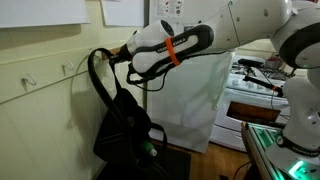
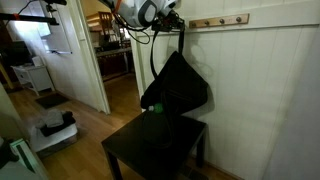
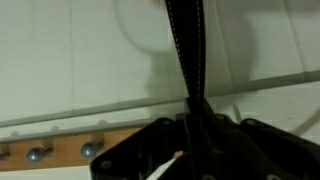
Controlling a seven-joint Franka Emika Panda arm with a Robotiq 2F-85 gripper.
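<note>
A black bag hangs by its strap near the pale panelled wall. High by the wall, my gripper is shut on that strap, which also shows as a dark band running up from the fingers in the wrist view. In exterior view 1 the strap loops to the left of my gripper. The bag hangs over a dark table; whether its bottom touches the table I cannot tell. A wooden peg rack with round metal knobs lies left of my fingers in the wrist view.
The rack runs along the wall right of the gripper in exterior view 2. A green bottle shows by the bag's lower part. Pale hooks stick out from the wall. A white stove stands farther back at the right.
</note>
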